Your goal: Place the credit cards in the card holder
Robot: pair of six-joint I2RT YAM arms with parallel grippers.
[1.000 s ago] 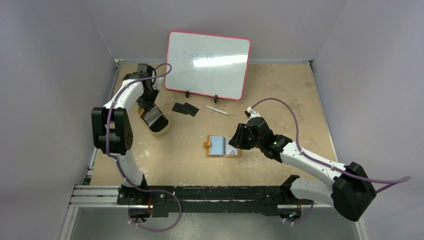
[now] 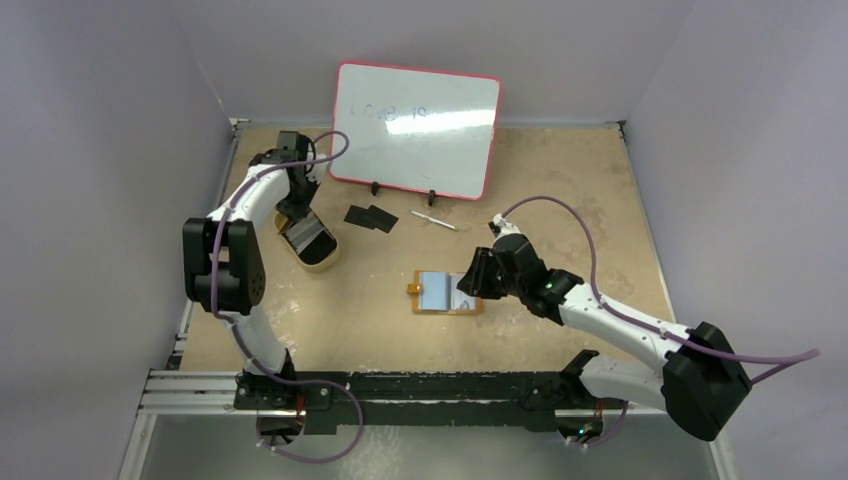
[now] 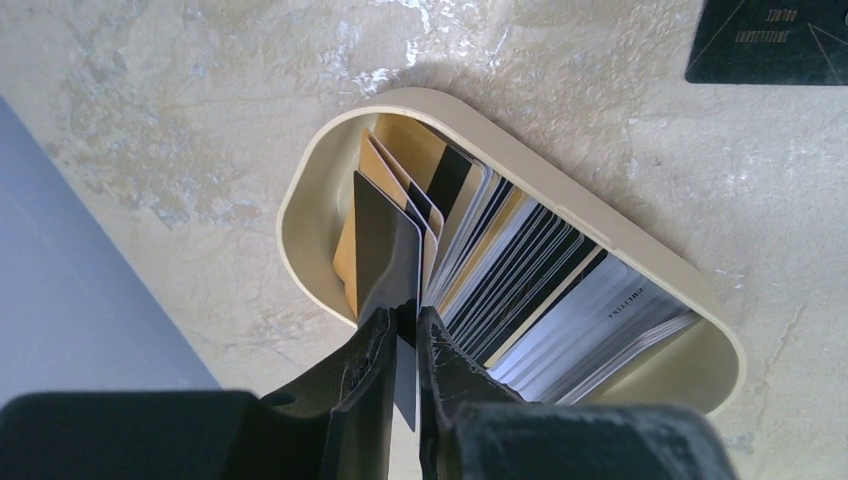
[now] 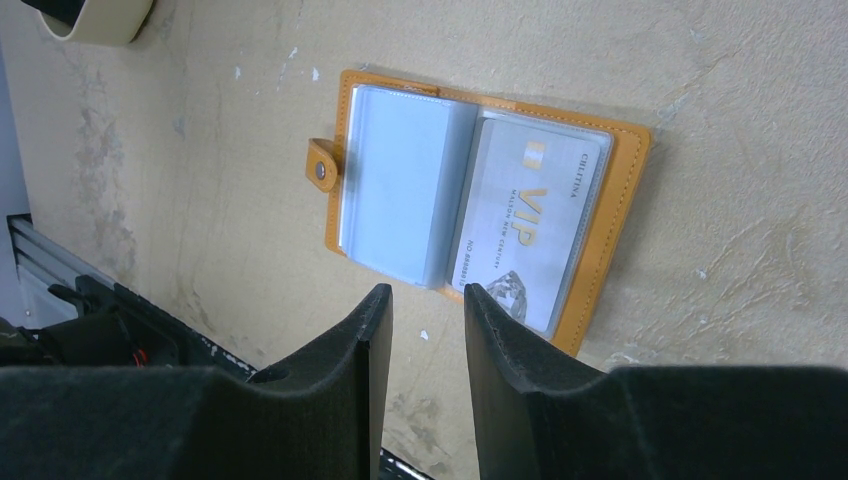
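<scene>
In the left wrist view, a cream oval box (image 3: pixel 640 235) holds a tilted row of cards (image 3: pixel 520 270). My left gripper is over its far-left end, shut on a dark card (image 3: pixel 385 245) whose thin edge passes between the fingers. The card's upper part is still among the others in the box. The tan card holder (image 4: pixel 622 190) lies open in the right wrist view, with a frosted blue sleeve (image 4: pixel 395 180) and a white VIP card (image 4: pixel 525 215) in its clear pocket. Above the holder's near edge, my right gripper stands open and empty.
Two black cards (image 2: pixel 371 217) lie flat right of the box, with a white pen (image 2: pixel 434 219) farther right. A whiteboard (image 2: pixel 420 130) stands at the back. Bare table separates the box from the holder.
My left arm has shifted very slightly toward the front and right of the top view, over the box. The right arm, box and holder look unmoved.
</scene>
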